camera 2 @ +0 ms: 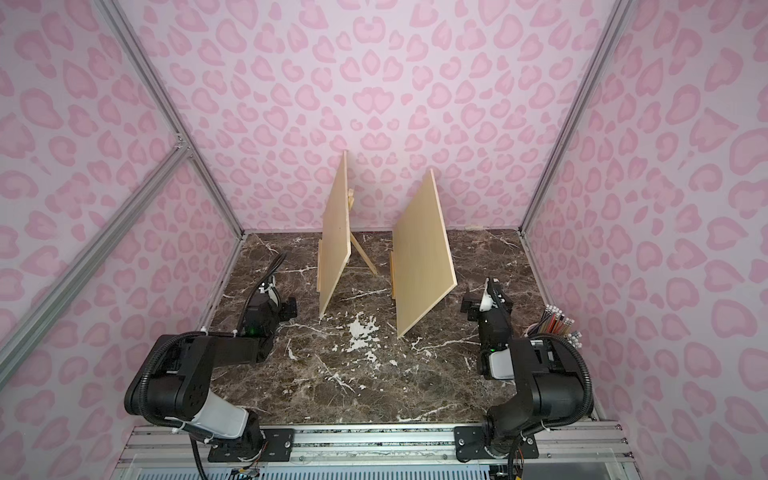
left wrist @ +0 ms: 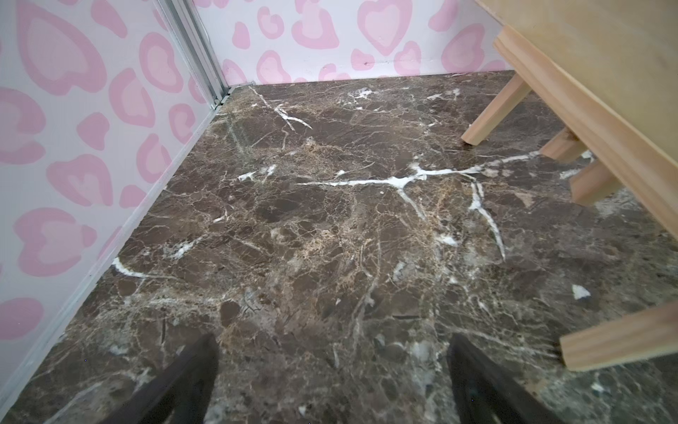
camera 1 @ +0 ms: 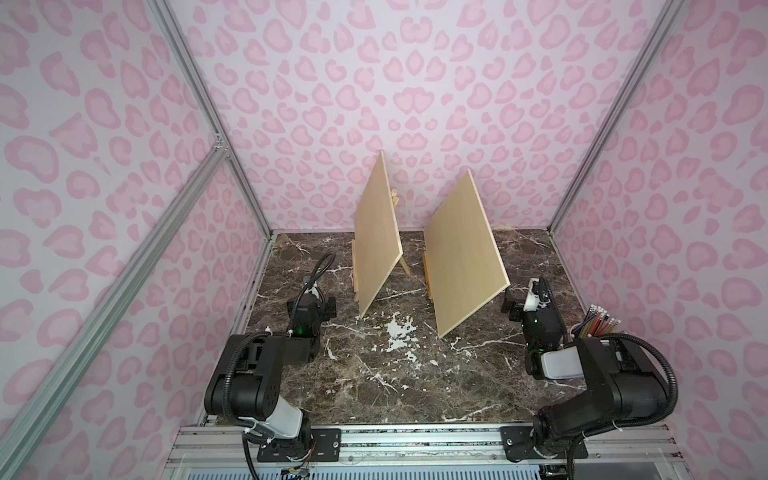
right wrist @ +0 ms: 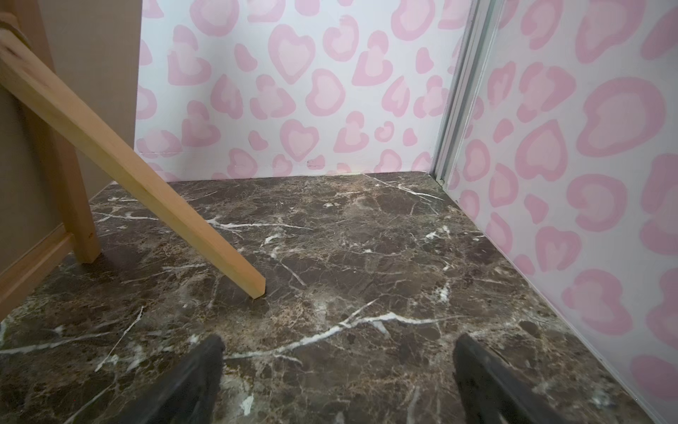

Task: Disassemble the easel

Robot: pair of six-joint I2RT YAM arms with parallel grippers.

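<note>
Two easels stand on the dark marbled table, each bearing a large pale board. The left board (camera 1: 376, 232) and the right board (camera 1: 465, 252) both face left and lean back. In the left wrist view the left easel's wooden ledge (left wrist: 600, 127) and its feet show at the right. The right easel's rear leg (right wrist: 162, 190) slants down to the table in the right wrist view. My left gripper is open and empty, left of the left easel. Also open and empty, my right gripper stands to the right of the right easel.
A bundle of thin colored sticks (camera 2: 556, 321) lies at the right edge beside my right arm. White flecks (camera 1: 400, 329) mark the table in front of the boards. Patterned walls close the back and sides; the front middle of the table is clear.
</note>
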